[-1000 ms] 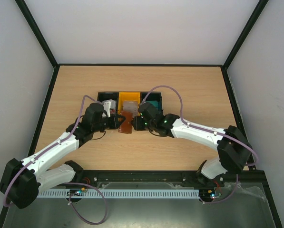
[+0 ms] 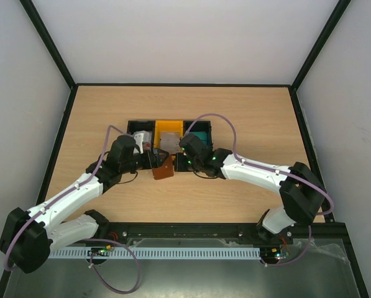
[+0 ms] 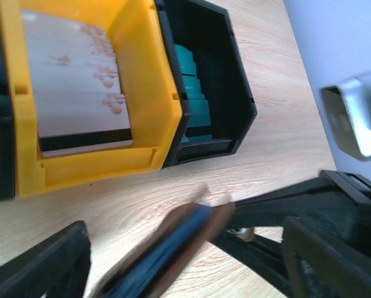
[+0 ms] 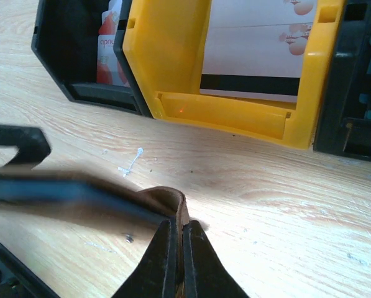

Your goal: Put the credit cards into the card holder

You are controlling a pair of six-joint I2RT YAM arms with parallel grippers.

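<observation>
A brown card holder (image 2: pixel 163 171) hangs in front of the bins between the two grippers. My right gripper is shut on its edge, as the right wrist view shows. The holder is blurred, with a blue band visible inside it. My left gripper (image 2: pixel 158 159) is beside the holder; in the left wrist view its dark fingers are blurred at the lower edge, and whether they touch the holder is unclear. White cards (image 4: pixel 253 43) lie in the yellow bin (image 4: pixel 232 115), red-and-white cards (image 4: pixel 107 56) in a black bin, teal cards (image 3: pixel 194 93) in the other black bin.
The three bins stand in a row at the middle of the wooden table (image 2: pixel 247 112), just behind the grippers. Table surface around them is clear. Walls enclose the sides and back.
The brown holder has moved toward the front and now looks more tilted in the top view. Both arms have shifted only slightly.
</observation>
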